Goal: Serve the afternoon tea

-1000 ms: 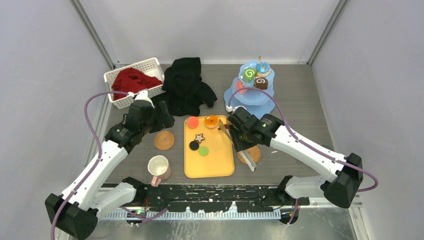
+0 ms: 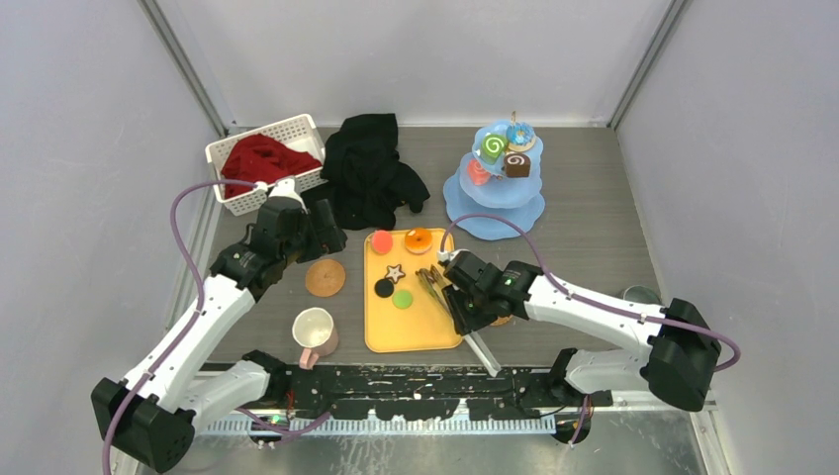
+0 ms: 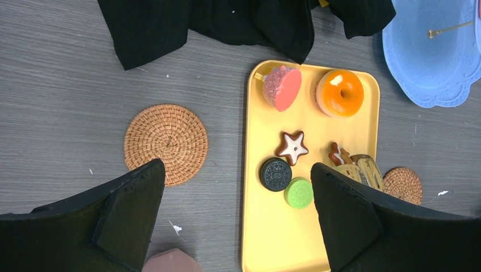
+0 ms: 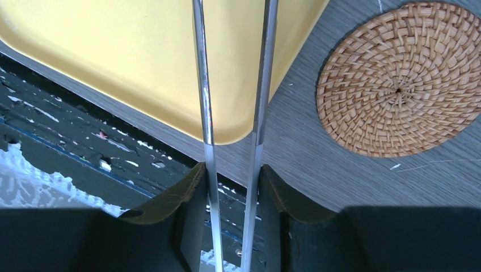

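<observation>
My right gripper is shut on silver tongs, whose two arms stand apart in its wrist view. Their golden tips are over the right part of the yellow tray. A small brown, white-marked cookie shows right beside the tips; whether they grip it, I cannot tell. The tray also bears a pink-faced treat, an orange donut, a star cookie, a black cookie and a green macaron. My left gripper hangs open and empty, left of the tray.
A blue tiered stand with several sweets rises behind the tray, to the right. A pink mug and a woven coaster lie left; another coaster is right. Black cloth and a white basket holding red cloth are behind.
With the tongs, my right gripper has moved toward the front and left, bringing their tips from the tray's upper right edge farther over it. My left arm has stayed nearly still.
</observation>
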